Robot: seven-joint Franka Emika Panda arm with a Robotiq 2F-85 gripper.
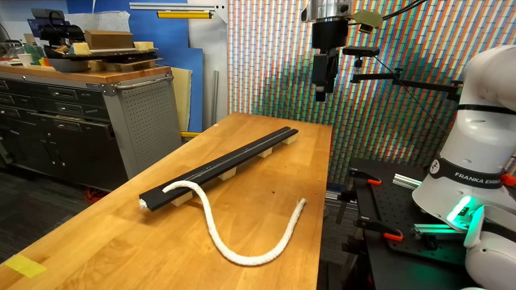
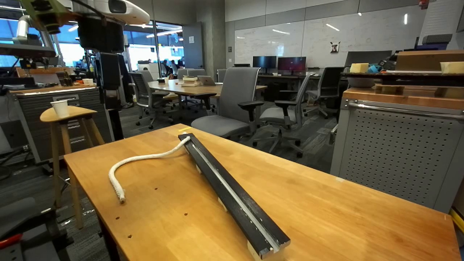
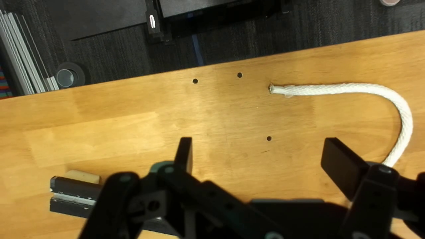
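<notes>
My gripper stands open high above the table, its two black fingers wide apart with only bare wood visible beneath them. In exterior view 1 the gripper [image 1: 322, 92] hangs over the far right part of the table, well clear of everything. A white rope [image 1: 246, 261] curves across the wood, one end at the near end of a long black grooved bar [image 1: 222, 159]; its other end lies loose on the table. The wrist view shows the rope [image 3: 405, 115] at the right, partly hidden by a finger. There, most of the bar [image 3: 75, 195] is covered by the gripper.
Pale blocks [image 1: 227, 174] raise the bar off the wooden table [image 1: 261, 220]. Yellow tape [image 1: 25, 265] marks the table's near left. Bare wood lies between the rope's loose end and the bar. A black stand carrying the robot's base [image 1: 464, 193] adjoins the right side.
</notes>
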